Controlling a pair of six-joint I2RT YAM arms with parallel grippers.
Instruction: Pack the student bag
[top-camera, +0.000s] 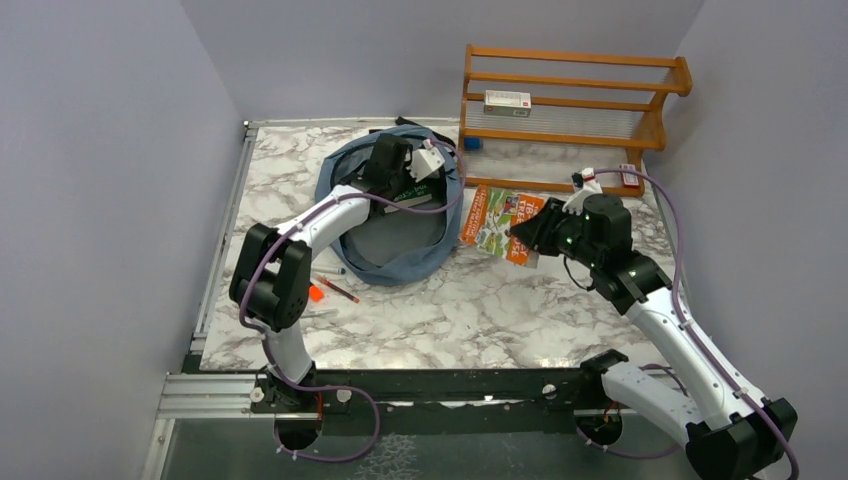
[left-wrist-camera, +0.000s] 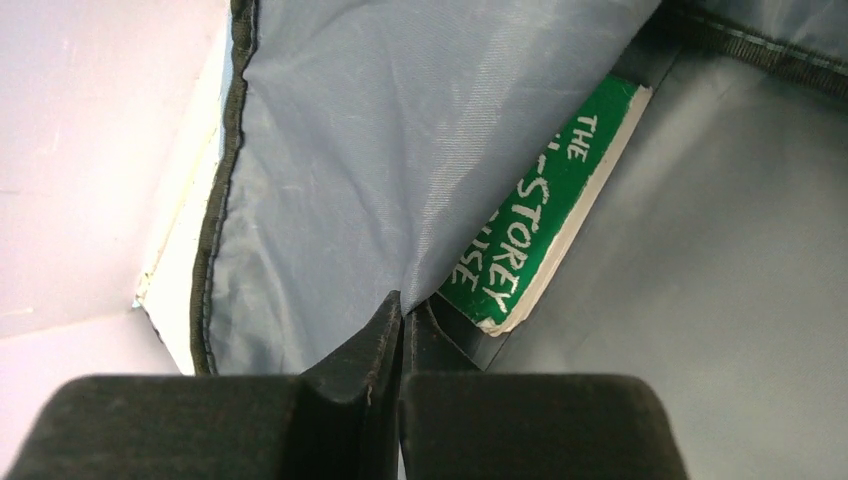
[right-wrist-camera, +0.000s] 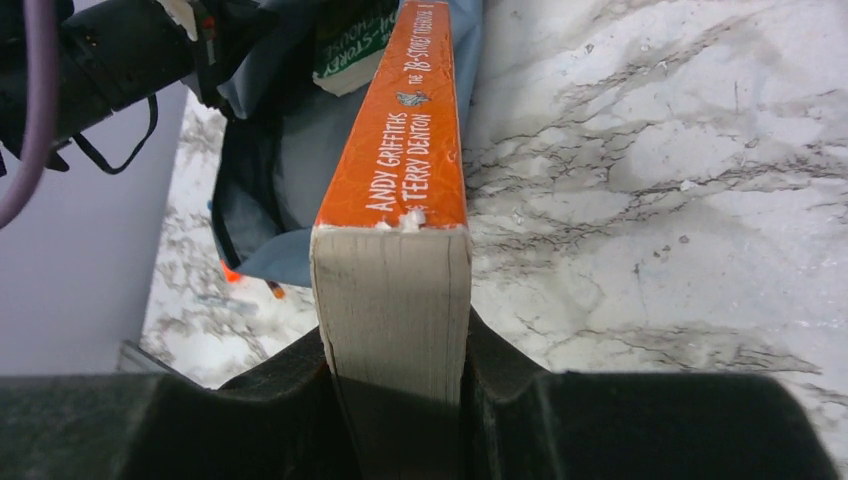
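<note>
The blue student bag (top-camera: 415, 262) lies with its mouth spread, its grey lining facing up. Inside it rests a green book (top-camera: 412, 200), partly covered by a fold of lining in the left wrist view. My left gripper is shut on that fold of bag fabric (left-wrist-camera: 420, 190), pinching its lower edge beside the green book. Right of the bag, my right gripper (top-camera: 535, 232) is shut on an orange book (top-camera: 490, 222). The spine of this book faces up in the right wrist view, and its near end sits between the fingers.
A wooden rack (top-camera: 570, 135) stands at the back right, a small white box (top-camera: 507, 103) on it. Orange-tipped and thin pens (top-camera: 340, 290) lie at the bag's front left. The marble tabletop (top-camera: 480, 320) in front is clear.
</note>
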